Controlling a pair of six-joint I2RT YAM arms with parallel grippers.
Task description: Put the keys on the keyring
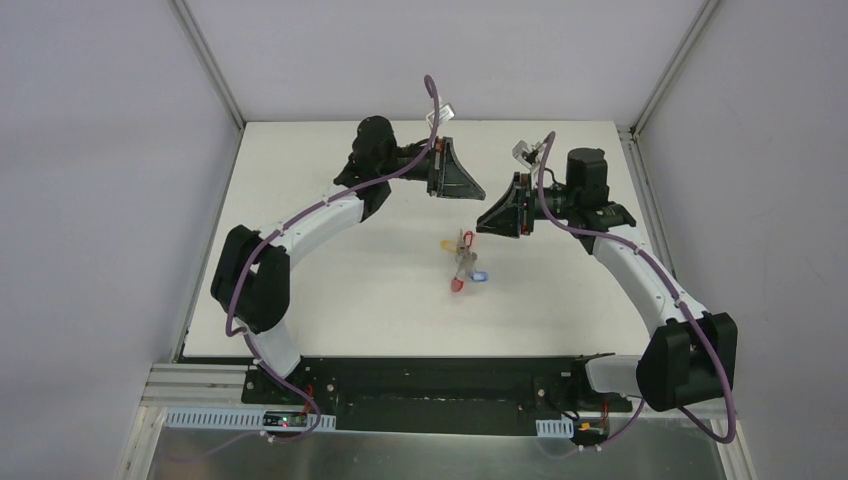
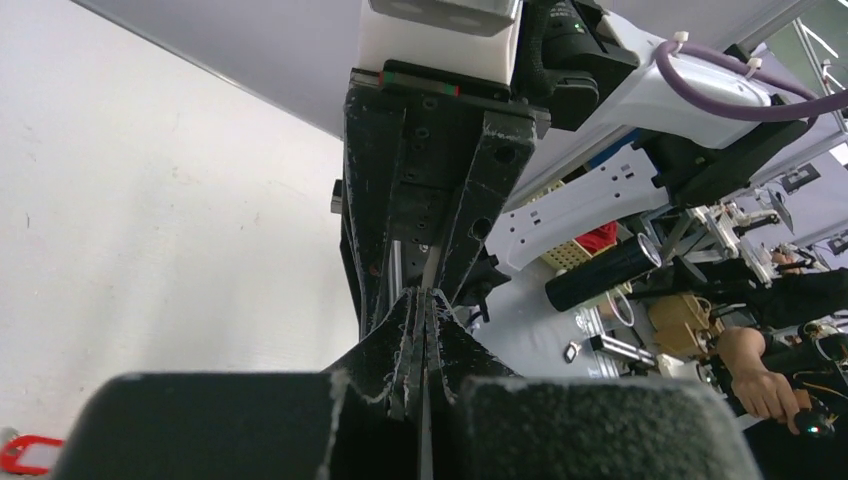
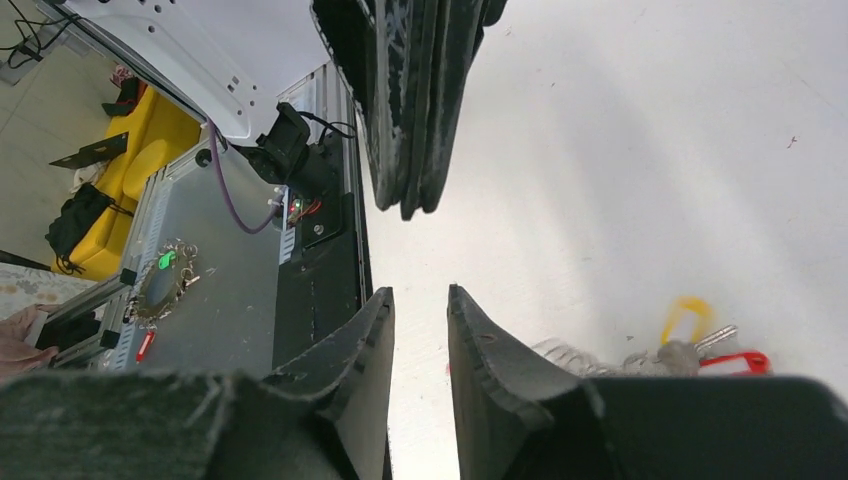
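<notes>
The keys [image 1: 462,258] with red, yellow and blue tags are at the table's middle, blurred, below both grippers in the top view. In the right wrist view the keys [image 3: 680,356] appear low right, blurred, partly behind the finger. My left gripper [image 1: 472,193] is raised and shut, nothing visible between its fingertips. My right gripper is part open with nothing between its fingers, right of and lower in the top view than the left. A red tag [image 2: 30,452] shows at the left wrist view's lower left.
The white table [image 1: 300,170] is otherwise clear. Walls stand at the sides and back; a dark rail [image 1: 440,390] runs along the front edge. The two grippers are close together.
</notes>
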